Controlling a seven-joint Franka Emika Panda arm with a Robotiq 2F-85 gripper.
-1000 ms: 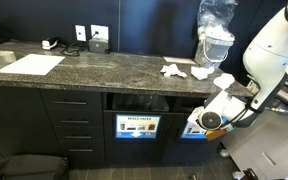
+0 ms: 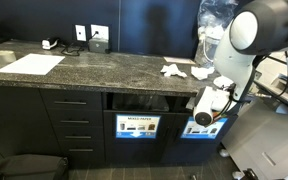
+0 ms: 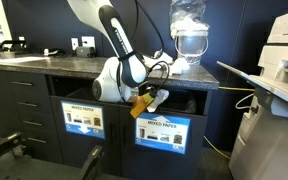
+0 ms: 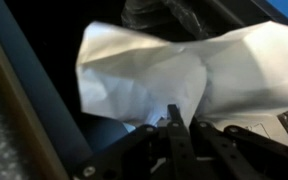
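Observation:
In the wrist view, a crumpled sheet of white paper [image 4: 134,75] spreads out from my gripper, which is shut on it. Dark bin space and black plastic lie beyond the paper. From exterior view 2, the gripper [image 3: 150,101] hangs at the counter's front, over the right-hand bin, with the white paper [image 3: 159,99] showing beside it. The arm hides the fingertips in exterior view 1.
More crumpled white papers [image 2: 172,70] lie on the dark counter [image 2: 94,72]. Two bin fronts below carry mixed paper signs [image 3: 162,133]. A clear tub [image 3: 190,42] stands at the counter's back, and a white machine [image 3: 274,115] is to the right.
The upper arm has swung in from the right and stands higher over the counter's end. The wrist has shifted slightly left and stays low by the right-hand bin.

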